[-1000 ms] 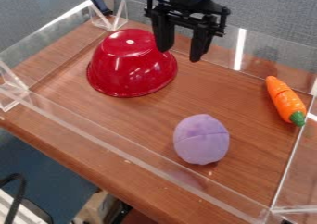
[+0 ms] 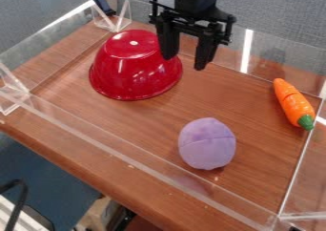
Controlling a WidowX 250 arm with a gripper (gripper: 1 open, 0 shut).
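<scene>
My black gripper (image 2: 186, 46) hangs at the top centre, its two fingers spread apart with nothing visible between them. Just left of it and behind, a red upturned bowl (image 2: 125, 73) rests on the wooden surface. A purple ball (image 2: 207, 144) lies toward the front centre, and an orange carrot (image 2: 292, 101) with a green tip lies at the right.
Clear low walls (image 2: 76, 118) border the wooden tray area (image 2: 114, 139). The front left and centre of the surface between the bowl and ball are free.
My gripper has moved very slightly downward and stays open; the objects are where they were.
</scene>
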